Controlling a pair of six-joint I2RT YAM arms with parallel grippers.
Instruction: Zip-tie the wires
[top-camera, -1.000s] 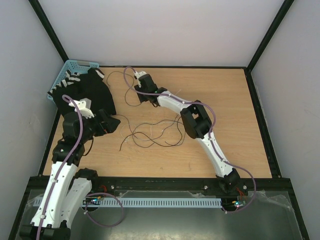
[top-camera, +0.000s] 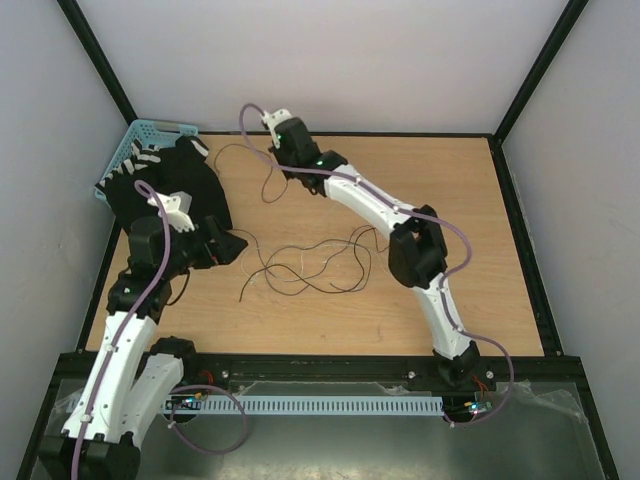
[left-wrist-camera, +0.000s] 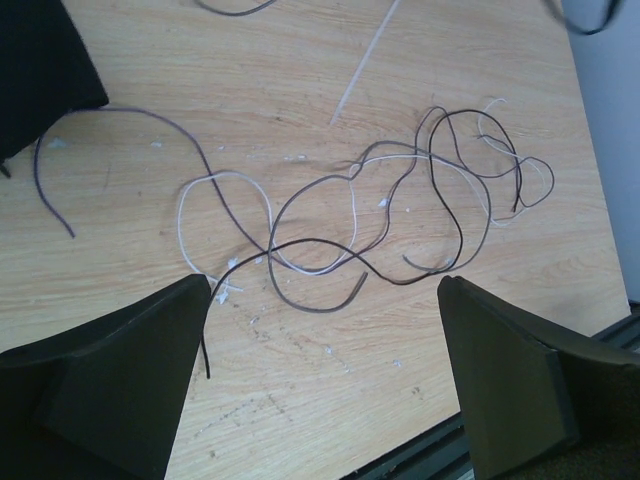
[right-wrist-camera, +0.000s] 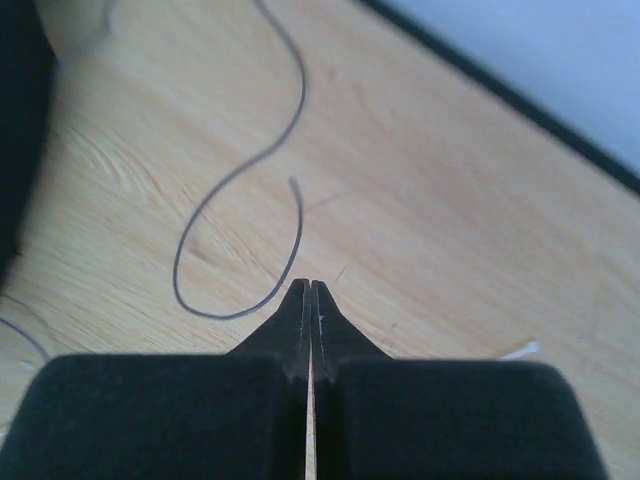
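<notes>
A loose tangle of black, grey and white wires (left-wrist-camera: 460, 240) lies mid-table, with a white strip (left-wrist-camera: 361, 60) beyond it in the left wrist view. My left gripper (top-camera: 230, 250) hangs open over the table's left part, nothing between its fingers. My right gripper (top-camera: 272, 140) is raised at the back of the table. In the right wrist view it is shut with nothing showing between its fingertips, above a grey wire (right-wrist-camera: 225, 312) on the wood.
A black striped cloth (top-camera: 175, 190) lies over a blue basket (top-camera: 150, 130) at the back left. The table's right side (top-camera: 490, 270) is clear apart from my right arm. Dark rails run along the table's edges.
My right arm has moved toward the back of the table, its gripper now further up in the top view. The left arm is nearly still.
</notes>
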